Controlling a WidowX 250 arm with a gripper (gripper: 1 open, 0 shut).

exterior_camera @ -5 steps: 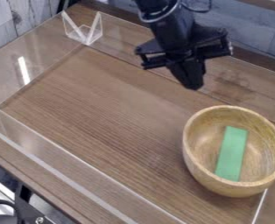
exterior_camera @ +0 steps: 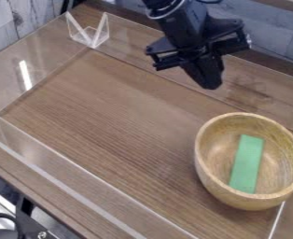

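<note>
The black gripper (exterior_camera: 197, 63) hangs over the back middle of the wooden table (exterior_camera: 99, 121). Whether anything is between its fingertips cannot be made out. A wooden bowl (exterior_camera: 214, 145) sits at the front right, below and to the right of the gripper, with a green rectangular block (exterior_camera: 246, 164) lying inside it.
A clear wire-like holder (exterior_camera: 91, 28) stands at the back left. A grey wall runs behind the table at the back. The middle of the table is clear. A black cable lies at the lower left corner.
The gripper is now higher and farther back than about a second ago. The bowl and green block have not moved.
</note>
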